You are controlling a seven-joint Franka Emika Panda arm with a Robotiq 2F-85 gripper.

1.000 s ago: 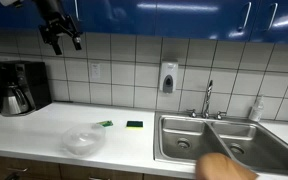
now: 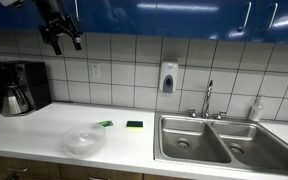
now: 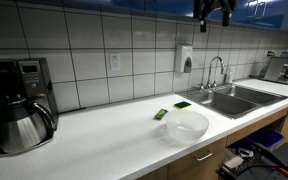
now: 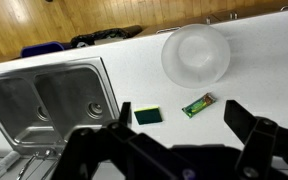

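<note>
High above the counter (image 2: 54, 134), well clear of everything on it, my gripper (image 2: 67, 45) hangs with its fingers wide apart and nothing between them. In the wrist view a translucent white bowl (image 4: 196, 56) stands near the counter's front edge and looks empty. Lying between the spread fingers in that downward view, but far below them, is a small green packet (image 4: 198, 105). A dark green sponge (image 4: 148, 116) with a yellow edge lies nearer the sink, flat on the counter.
A double steel sink (image 2: 224, 142) with a tall faucet (image 2: 207, 98) takes up the right side. A coffee maker (image 3: 22, 105) occupies the left end. Blue cabinets (image 2: 164, 20) run overhead, close to the arm. A soap dispenser (image 2: 168, 77) hangs on the wall. Counter left of the bowl is bare.
A blurred, skin-toned round shape, perhaps a person's head or hand, was at the sink's front a second ago and is gone. The arm and counter items look unmoved.
</note>
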